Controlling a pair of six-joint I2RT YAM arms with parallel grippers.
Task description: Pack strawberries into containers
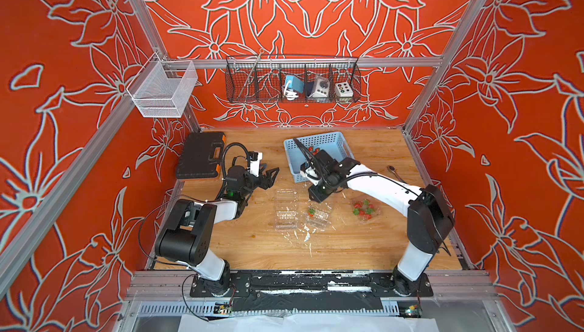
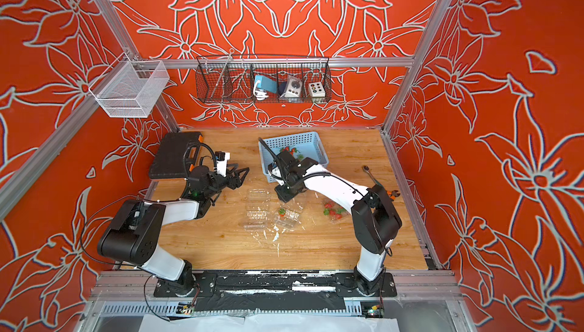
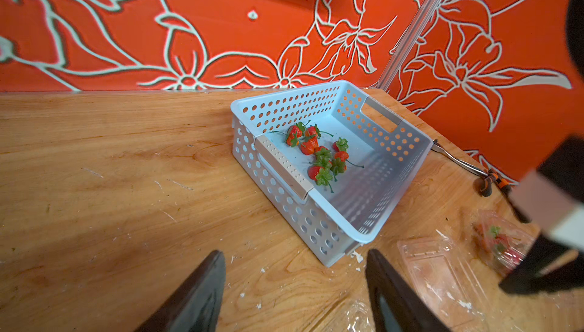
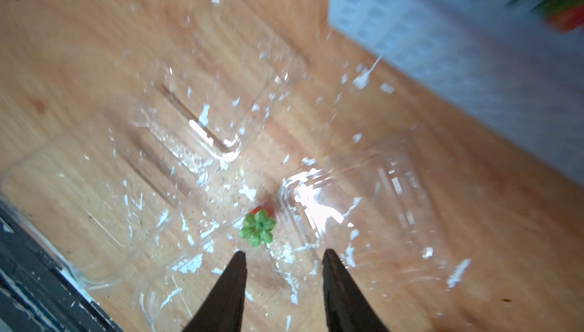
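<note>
A single strawberry, green leaves upward, lies in or against a clear container in the middle of the table. Right above it hangs my right gripper, its fingers apart and nothing between them. Several clear containers lie around that berry. In the blue basket, more strawberries with stems rest on the floor. A clear container with strawberries stands farther right. Over bare wood, left of the basket, my left gripper is open and empty.
Behind the left arm lies a black case. Pliers sit right of the basket. White scraps and glossy bits litter the table around the containers. Bare wood is free along the front edge.
</note>
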